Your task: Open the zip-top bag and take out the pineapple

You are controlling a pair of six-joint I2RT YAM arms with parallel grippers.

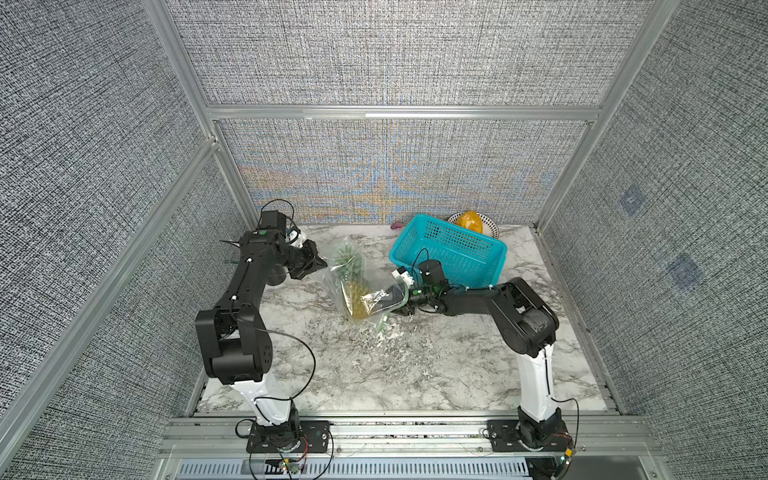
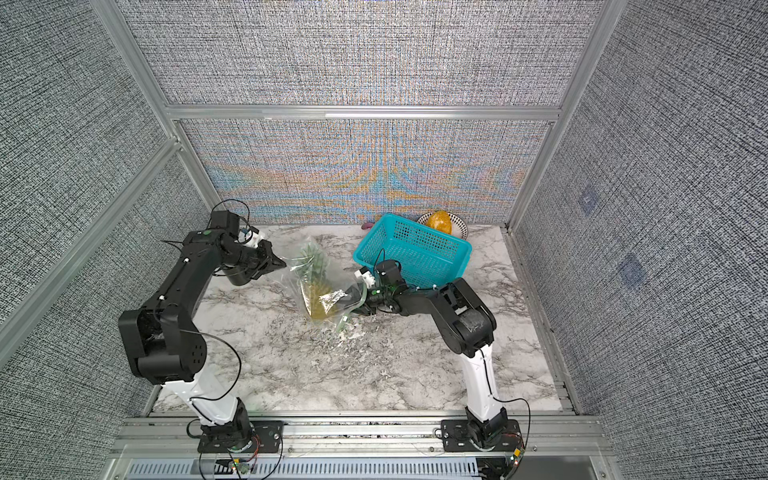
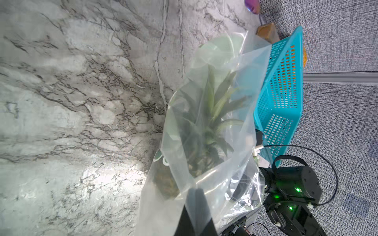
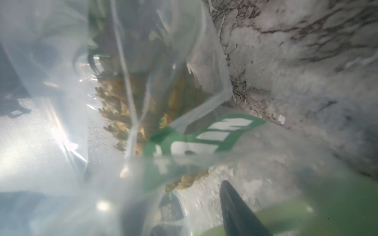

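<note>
The clear zip top bag (image 1: 337, 294) is stretched between both arms, and the pineapple (image 1: 357, 307) lies inside it. Green leaves (image 3: 214, 106) point up the left wrist view, seen through the film. My left gripper is shut on a fold of the bag at its left side, fingertips together. On the bag's right side is my right gripper, close to the green printed band (image 4: 196, 143). Its fingers (image 4: 238, 212) look apart, one blurred behind film. The pineapple's orange-brown body (image 4: 130, 98) shows through the plastic there.
A turquoise basket (image 1: 452, 248) stands behind the right arm. Beyond it is a white plate (image 1: 493, 229) holding a yellow-orange fruit (image 1: 470, 221). Pale flakes (image 1: 392, 344) cover the worn marble tabletop in front of the bag. The front left tabletop is clear.
</note>
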